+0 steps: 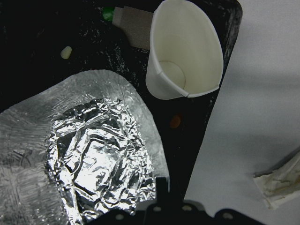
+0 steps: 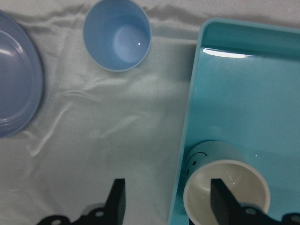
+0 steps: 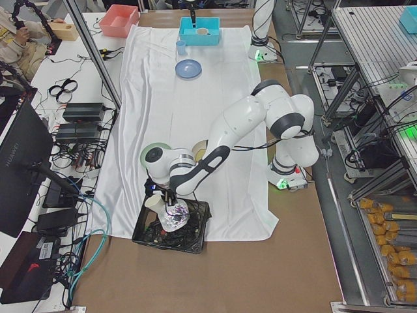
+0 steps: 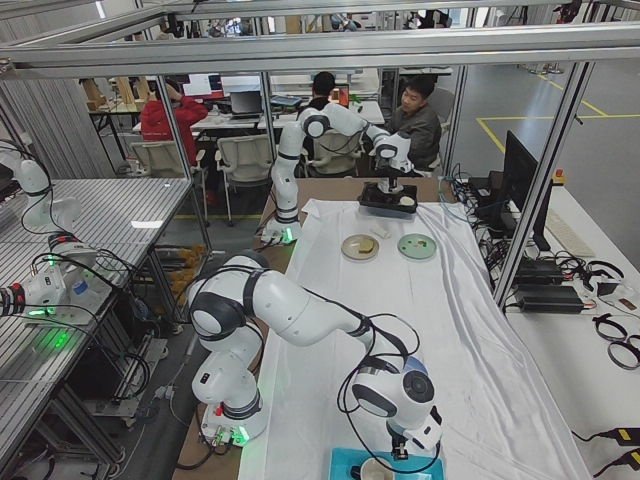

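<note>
My left gripper is over a black bin (image 3: 189, 241), its fingers at a crumpled silver foil piece (image 1: 98, 154); whether they grip it is unclear. A white paper cup (image 1: 187, 51) lies in the bin beside the foil. In the right wrist view, my right gripper stands open above the edge of a teal tray (image 2: 248, 93), one finger over a white mug (image 2: 225, 183). A blue cup (image 2: 117, 37) and a blue plate (image 2: 14, 79) stand left of the tray.
A green plate (image 4: 416, 247) and a beige plate (image 4: 359, 247) with food lie near the bin. The middle of the white cloth is clear. A monitor (image 3: 19, 176) and cables line the left side.
</note>
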